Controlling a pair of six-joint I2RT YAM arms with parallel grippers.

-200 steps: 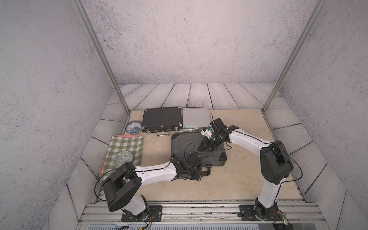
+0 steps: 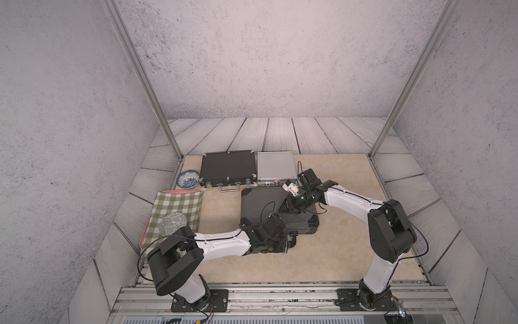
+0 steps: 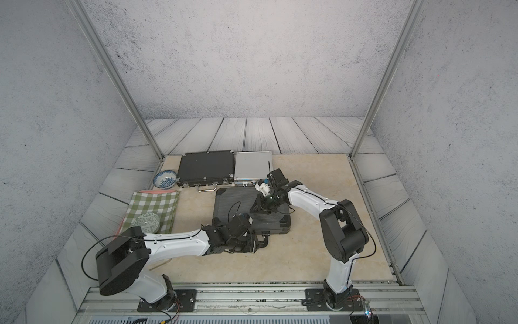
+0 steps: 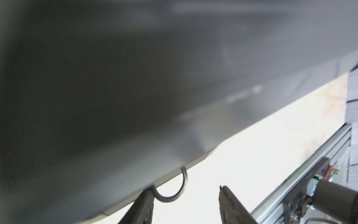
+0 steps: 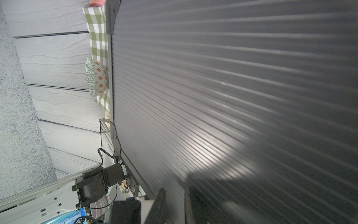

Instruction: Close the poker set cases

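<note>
The large black ribbed case [image 2: 258, 199] lies in the middle of the table with its lid down. Its black handle [image 2: 293, 240] sticks out at the front. Beside that handle is my left gripper [image 2: 287, 246], open; in the left wrist view a dark curved loop [image 4: 169, 199] on the case's front side shows by one of its fingers [image 4: 144, 209]. My right gripper [image 2: 284, 209] is low over the lid, its fingers [image 5: 159, 205] close together at the ribbed surface [image 5: 179, 112]. No object is visible between them, and contact with the lid is hard to judge. The latches are hidden.
Behind stand a smaller black case [image 2: 229, 166] and a silver case [image 2: 276, 164], both with lids down. A blue patterned bowl [image 2: 188, 179] is at the left, near a checked cloth [image 2: 186, 202] bearing a green bowl [image 2: 173, 222]. The table's right side is free.
My left gripper has shifted slightly right along the front of the large case. The right arm has barely moved, and the case stays in place.
</note>
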